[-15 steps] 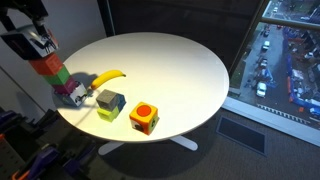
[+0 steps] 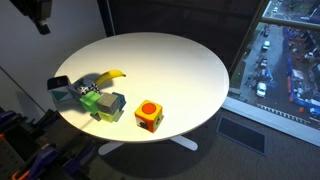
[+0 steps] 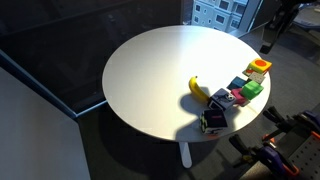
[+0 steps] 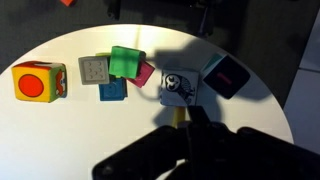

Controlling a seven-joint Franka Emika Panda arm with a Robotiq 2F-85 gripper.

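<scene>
My gripper (image 2: 43, 28) hangs above the left side of the round white table, clear of the blocks. In the wrist view its dark fingers look shut, with nothing seen between them. Loose soft blocks lie below: a green block (image 4: 126, 62), a grey-faced block (image 4: 94, 69), a white block with a black drawing (image 4: 180, 84), and a dark block (image 4: 227, 76) near the edge. A pink block (image 4: 144, 74) is partly covered by the green one. A yellow-and-orange block (image 2: 149, 115) stands apart. The banana (image 2: 110, 76) lies behind the group.
The round table (image 2: 170, 60) is bare across its middle and far side. Some blocks are close to its rim. A small orange patch (image 4: 67, 2) shows beyond the table at the wrist view's top edge. A window (image 2: 283, 65) is at the right.
The stack beneath the gripper one second ago has toppled into scattered blocks. An orange block on top of the green one about a second ago is gone from there. The dark block now shows at left.
</scene>
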